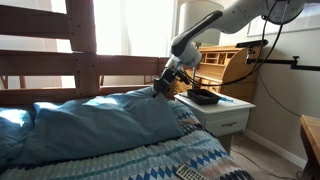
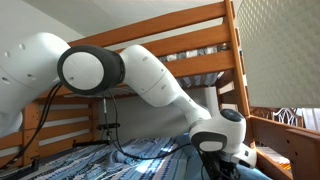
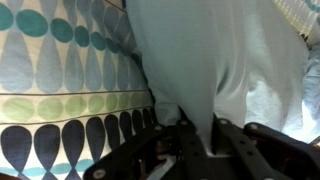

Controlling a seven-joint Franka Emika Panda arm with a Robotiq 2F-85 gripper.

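A long blue pillow (image 1: 100, 128) lies across the head of the bed, its right end rising toward the gripper (image 1: 162, 90). In the wrist view the pale blue fabric (image 3: 205, 60) runs down between the fingers of the gripper, bunched into a narrow fold there. The fingers are shut on that fold. In exterior view 2 the gripper (image 2: 228, 158) hangs low by the bed rail, and its fingertips are hard to make out.
A patterned bedspread (image 1: 130, 163) covers the mattress, with a remote (image 1: 190, 173) near the front. To the right stands a white nightstand (image 1: 222, 120) bearing a dark tray (image 1: 203, 97). A wooden headboard (image 1: 40, 63) rises behind the pillow.
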